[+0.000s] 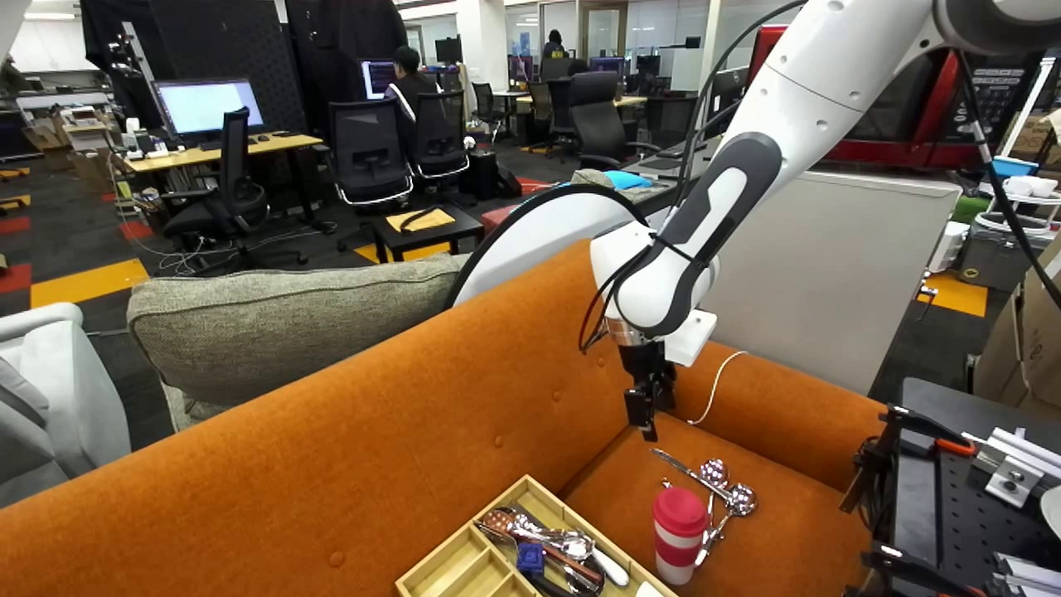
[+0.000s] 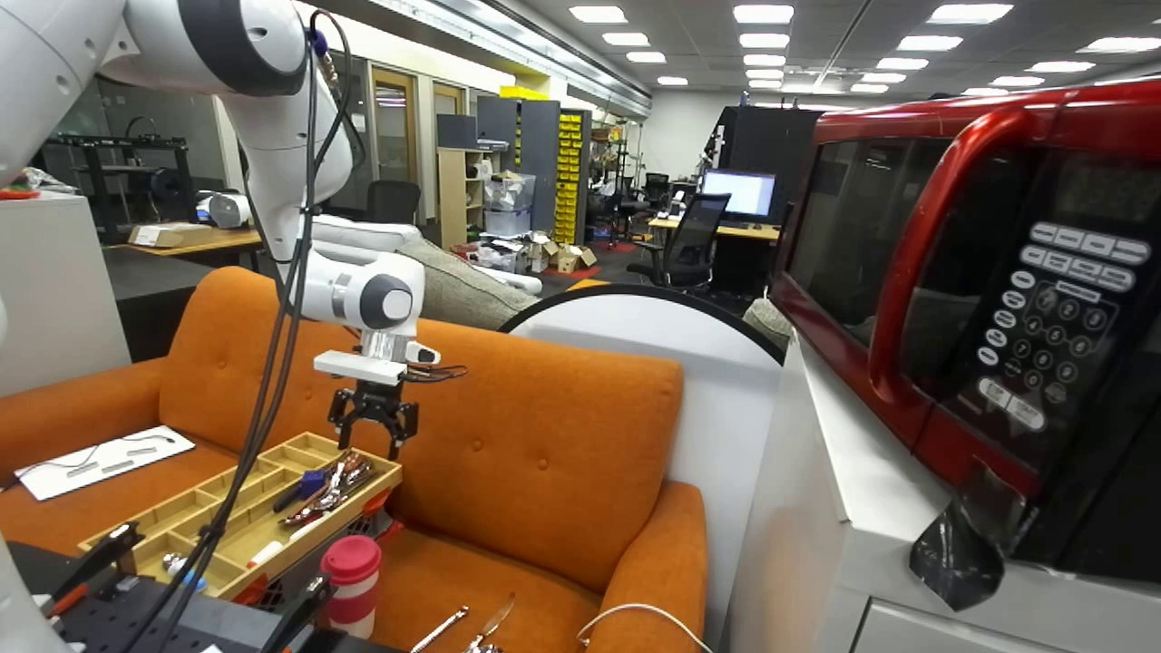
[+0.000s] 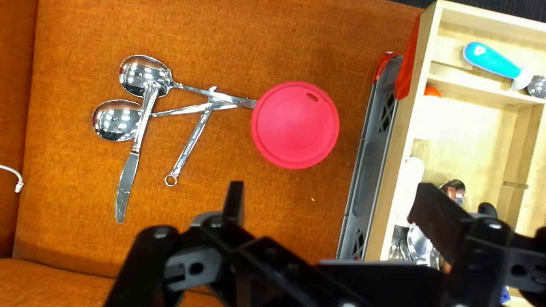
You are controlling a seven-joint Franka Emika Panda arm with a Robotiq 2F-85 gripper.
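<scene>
My gripper hangs open above the orange couch, its two black fingers wide apart and nothing between them. Below it in the wrist view lie two shiny ladles (image 3: 117,120), a knife (image 3: 126,186) across their bowls and a small wrench (image 3: 190,146) beside them. A cup with a red lid (image 3: 295,125) stands upright close to the ladle handles. To the right is a wooden organizer tray (image 3: 396,169), holding a teal-handled tool (image 3: 489,59) and several metal utensils. One finger overlaps the tray in the wrist view.
A grey crate (image 3: 371,153) sits under the tray's edge. Behind my gripper rises the couch backrest (image 2: 522,435). A white cable (image 1: 716,388) hangs over the armrest, and a red microwave (image 2: 925,272) stands on a cabinet. Clamps line the black table (image 1: 920,497).
</scene>
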